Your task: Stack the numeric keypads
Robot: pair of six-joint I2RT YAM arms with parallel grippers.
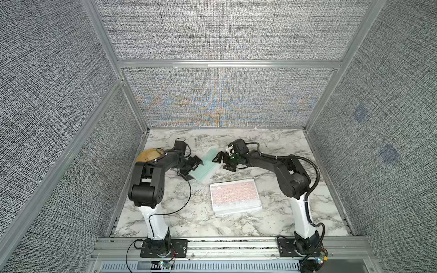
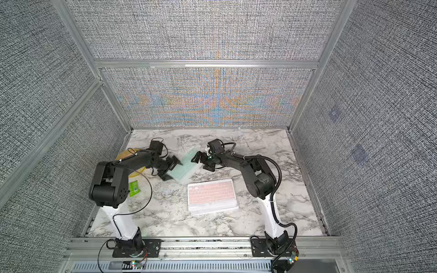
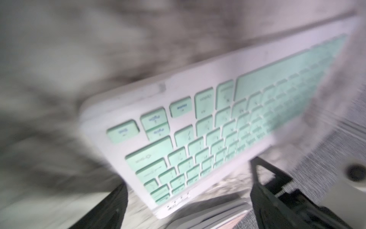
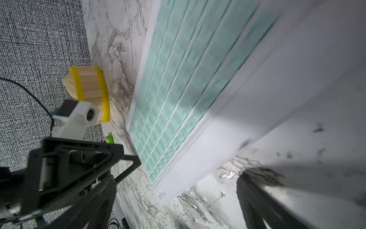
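Observation:
A white keypad with mint-green keys [image 1: 206, 165] lies aslant between my two grippers, motion-blurred in the top views. My left gripper [image 1: 193, 169] is open at its lower-left end; in the left wrist view, one finger [image 3: 114, 206] is close to the keypad's edge, though contact cannot be told. My right gripper [image 1: 223, 162], also open, is at the keypad's upper-right end. Seen from the right wrist, the mint keypad [image 4: 190, 87] runs diagonally above the spread fingers. Nearer the front is a pink-keyed keypad [image 1: 234, 193], apparently resting on a white layer.
At the left, a tan wooden item with yellow bands [image 4: 91, 93] stands behind the left arm. A small green packet [image 2: 133, 188] lies near that arm. Marble tabletop [image 1: 282, 227] is clear at the right and front.

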